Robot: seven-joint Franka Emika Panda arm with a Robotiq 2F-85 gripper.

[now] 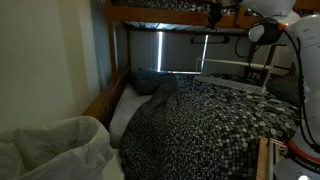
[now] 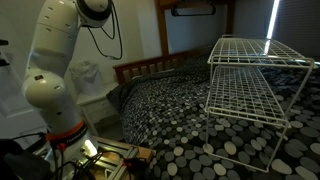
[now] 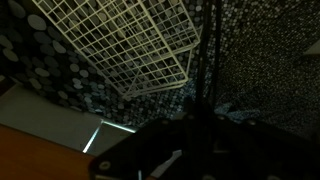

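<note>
High near the upper bunk, my gripper (image 1: 213, 16) appears small at the top of the first exterior view. From above, the wrist view shows the dark gripper at the bottom, its fingers hard to make out in the dim light. A long, thin black item (image 3: 212, 48) extends away from between them, and the gripper looks shut on it. What exactly this item is cannot be told. The second exterior view shows the arm's base and lower links, but the gripper lies outside it.
A white wire rack (image 2: 258, 95) stands on the patterned bedspread (image 2: 170, 105); the wrist view shows its grid (image 3: 125, 35) below. The upper bunk's wooden rail (image 1: 170, 15) runs close to the gripper. At left is a white bin (image 1: 60, 150). The bed's middle is clear.
</note>
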